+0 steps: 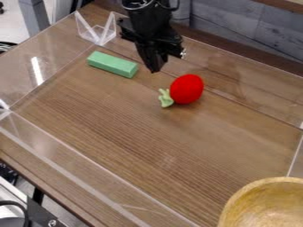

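My gripper (pixel 153 64) hangs from the top middle above the wooden table. It looks shut, with nothing visible between its fingers. Below it to the right lies a red object (pixel 187 89) with a light green stem-like part (pixel 166 97). To its left lies a mint-green rectangular block (pixel 112 63). Neither is held.
A clear, V-shaped holder (pixel 96 28) stands at the back left. A yellow bowl (pixel 267 208) sits at the bottom right corner. A raised wooden edge (pixel 249 18) runs along the back right. The front and middle of the table are clear.
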